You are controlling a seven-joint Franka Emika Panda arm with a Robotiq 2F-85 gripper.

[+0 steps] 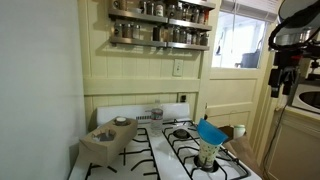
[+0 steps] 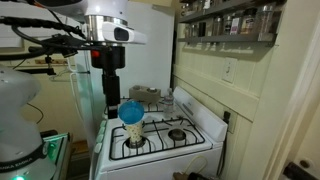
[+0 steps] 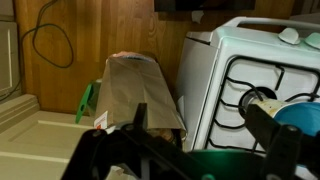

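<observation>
My gripper point(image 1: 281, 84) hangs in the air at the right of the first exterior view, beside the stove, its two dark fingers apart. In the wrist view the gripper is open, with a wide gap and nothing held between the fingers. On a front burner stands a pale patterned container point(image 1: 207, 155) with a blue bowl-like piece point(image 1: 210, 132) at its top. The second exterior view has this blue piece point(image 2: 131, 112) just right of the arm. A cardboard box point(image 1: 108, 143) rests on the stove's left side, with a small round item on it.
A clear bottle point(image 1: 156, 121) stands at the back of the white stove point(image 3: 212, 75). Spice shelves point(image 1: 160, 20) line the wall above. Below the gripper, a brown paper bag point(image 3: 130, 85) sits on the wooden floor beside the stove. A white cup point(image 1: 239, 131) is near the stove's right edge.
</observation>
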